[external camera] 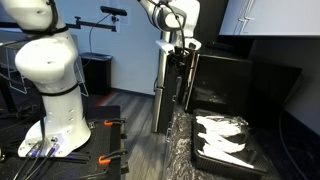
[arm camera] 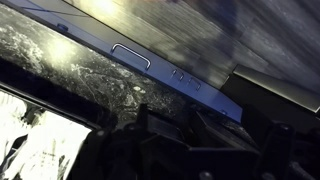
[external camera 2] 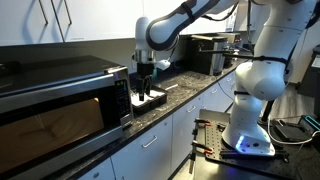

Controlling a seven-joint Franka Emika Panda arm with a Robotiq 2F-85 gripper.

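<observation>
Above the counter, my gripper point(external camera: 182, 68) hangs from the white arm, pointing down, with no object visible between its fingers. In exterior view 2 the dark gripper point(external camera 2: 143, 62) appears in front of the black tray. The wrist view is dark, but its fingers look apart and open over the speckled counter edge. A black tray point(external camera: 228, 168) on the dark countertop holds several white, crumpled-looking pieces point(external camera: 222, 140). The tray lies away from the gripper; part of the white contents point(arm camera: 45, 145) shows at the lower left of the wrist view.
A large microwave-like appliance point(external camera 2: 60, 112) stands on the counter point(external camera 2: 140, 127) beside the tray. Drawers with metal handles point(arm camera: 130, 57) lie below the counter edge. Upper cabinets point(external camera 2: 70, 22) hang overhead. Open floor point(external camera: 145, 140) runs alongside the counter.
</observation>
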